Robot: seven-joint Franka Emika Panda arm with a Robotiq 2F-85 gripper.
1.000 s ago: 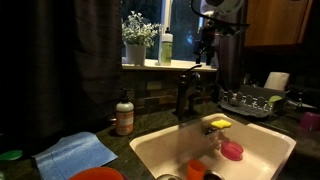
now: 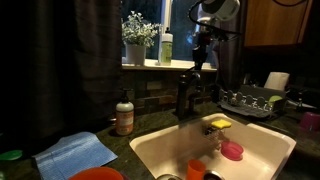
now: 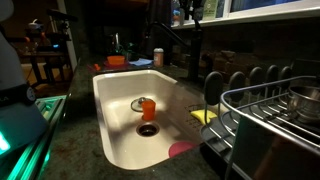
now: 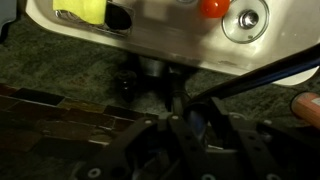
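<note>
My gripper (image 2: 198, 65) hangs from the arm over the back of the sink, close to the black faucet (image 2: 184, 96). In exterior view 2 only a dark part of the arm shows at the top, above the faucet (image 3: 168, 35). The wrist view looks down on the dark faucet spout (image 4: 265, 80), which runs from the right edge to near my fingers. Dark fingers against a dark background hide how wide the fingers stand and whether the spout lies between them.
The white sink (image 3: 112, 125) contains an orange cup (image 3: 148, 108) and a pink dish (image 2: 232, 150). A yellow sponge (image 2: 220, 124) sits at its back edge. Beside it stands a dish rack (image 3: 270, 110). A soap bottle (image 2: 124, 115) and blue cloth (image 2: 75, 156) lie left of the sink.
The white arm above the sink has shifted slightly left compared with a second ago, and the gripper stays near the faucet. The objects in and around the sink have not moved.
</note>
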